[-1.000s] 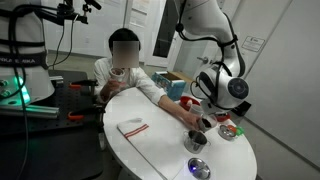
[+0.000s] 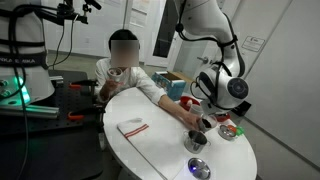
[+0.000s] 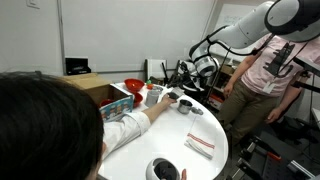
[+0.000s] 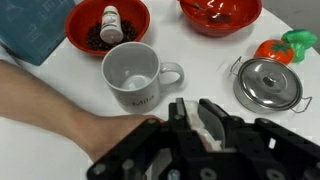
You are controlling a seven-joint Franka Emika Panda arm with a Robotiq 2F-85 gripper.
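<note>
In the wrist view my gripper is shut on a small pale object (image 4: pixel 207 125), mostly hidden by the fingers; I cannot tell what it is. A person's hand (image 4: pixel 105 130) reaches in from the left and touches or almost touches the fingertips. Just beyond them stands a white mug (image 4: pixel 135 75), upright, its handle toward the right. Exterior view 1 has the gripper (image 2: pixel 207 115) low over the far side of the white table, by the person's hand (image 2: pixel 190 119).
Two red bowls (image 4: pixel 88 30) (image 4: pixel 222 12) stand behind the mug, one holding dark bits and a white bottle. A lidded metal pot (image 4: pixel 268 84) and a tomato (image 4: pixel 271 50) are at right. A metal pot (image 2: pixel 195 142), lid (image 2: pixel 197 166) and striped towel (image 2: pixel 132 127) lie nearer.
</note>
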